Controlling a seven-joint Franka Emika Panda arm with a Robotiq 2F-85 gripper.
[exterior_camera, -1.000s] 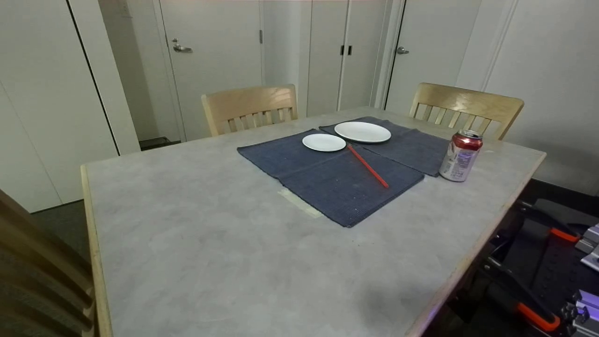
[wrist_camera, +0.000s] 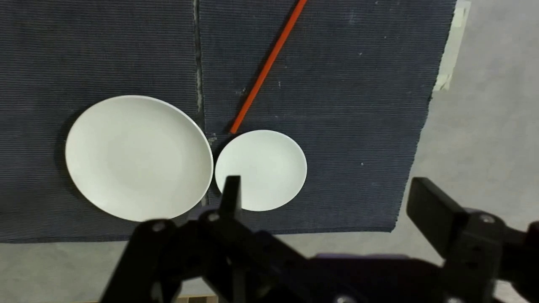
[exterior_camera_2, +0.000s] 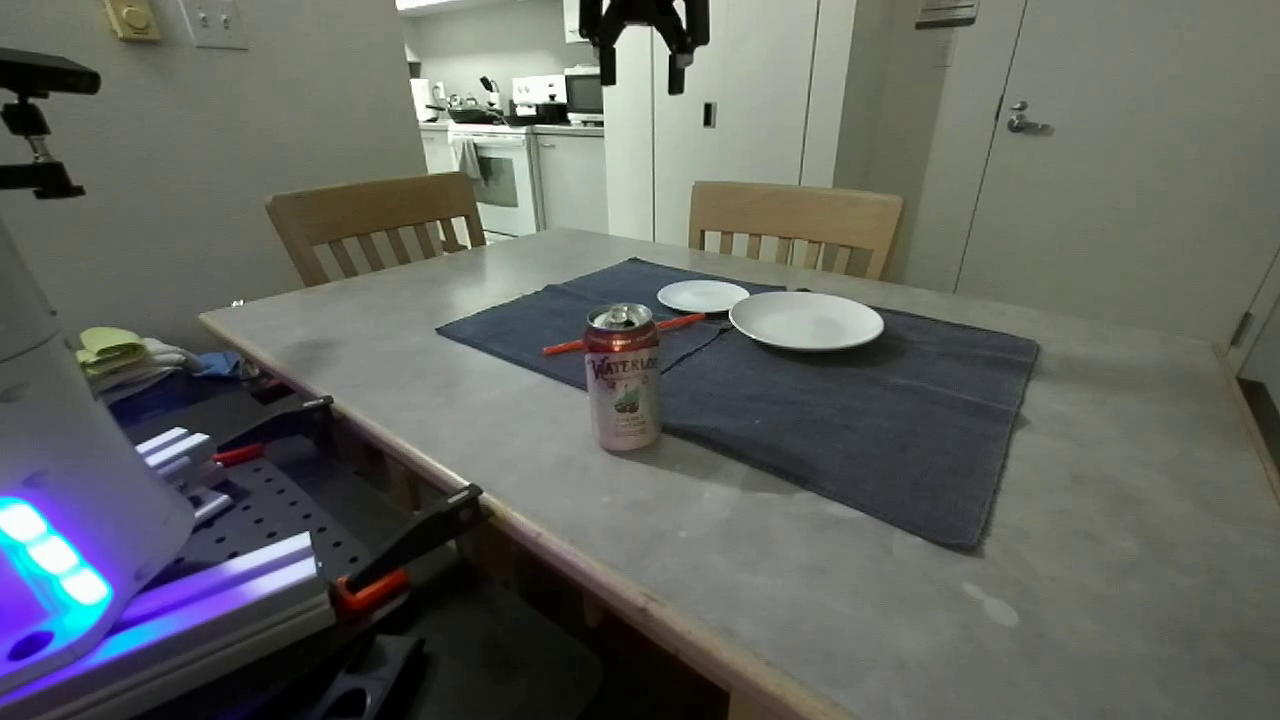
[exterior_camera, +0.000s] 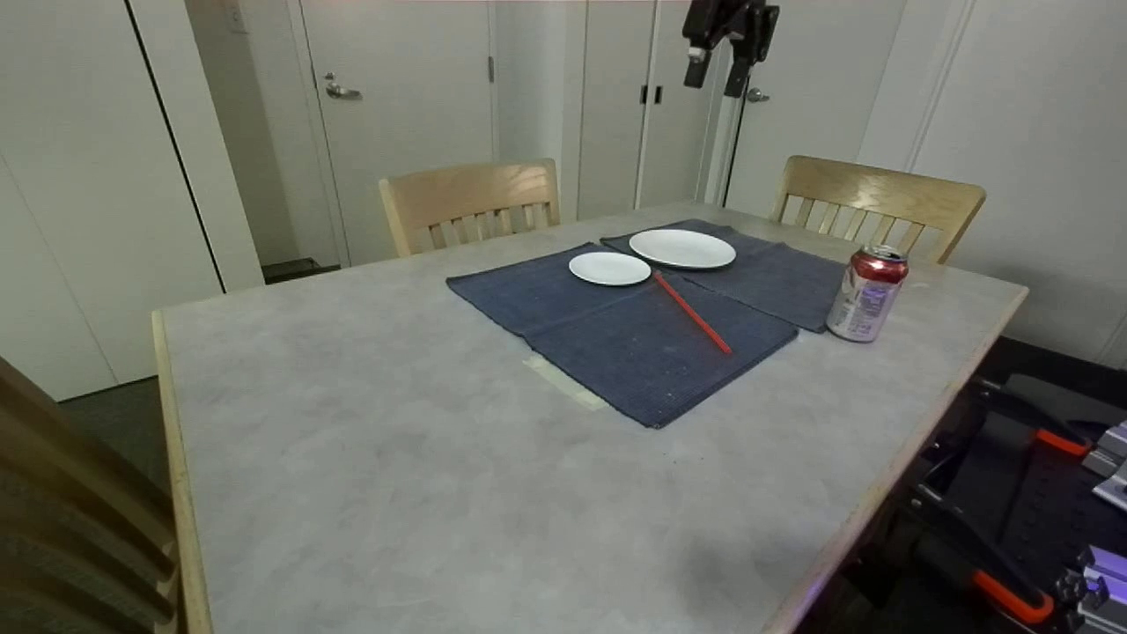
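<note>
My gripper hangs high above the far side of the table, open, its black fingers wide apart and nothing between them. It also appears at the top of exterior view 1 (exterior_camera: 714, 83) and exterior view 2 (exterior_camera_2: 643, 82). Below it, a large white plate (wrist_camera: 139, 157) and a small white plate (wrist_camera: 262, 169) lie side by side on dark blue mats (wrist_camera: 348, 126). A thin red stick (wrist_camera: 268, 65) lies on one of the mats, one end close to the small plate's rim. In the wrist view, a finger covers part of that plate's edge.
A red and white drink can (exterior_camera_2: 624, 390) stands upright on the bare tabletop beside the mats. Wooden chairs (exterior_camera: 470, 201) stand along the far edges. Much of the grey table (exterior_camera: 401, 454) is clear. Clamps (exterior_camera_2: 396, 558) grip the rail by the robot's base.
My gripper has come into the top of exterior view 1, where it was out of sight a second ago. The plates, stick, can and mats have not moved.
</note>
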